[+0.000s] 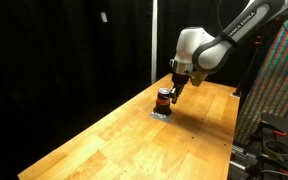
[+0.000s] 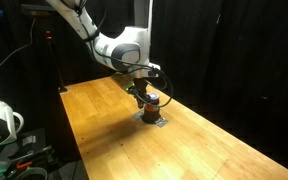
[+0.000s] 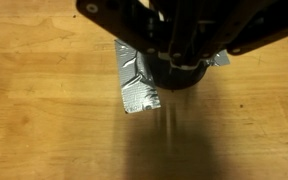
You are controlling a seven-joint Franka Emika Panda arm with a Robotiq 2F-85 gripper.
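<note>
A dark, round canister (image 1: 163, 104) with a pale top and a reddish band stands upright on the wooden table. Silver tape (image 3: 137, 82) holds its base and shows on two sides in the wrist view. Close against the canister (image 2: 151, 112), at the height of its top, is my gripper (image 2: 142, 99). From above, the gripper covers most of the dark body. Its fingers look shut at the canister's upper edge; the exact part between them is hidden in shadow.
Bare wooden tabletop (image 1: 104, 140) stretches out in front and to the left in exterior view 1. Dark curtains (image 2: 234, 60) hang behind the table. A black stool-like object (image 1: 274, 145) stands off the table at the right.
</note>
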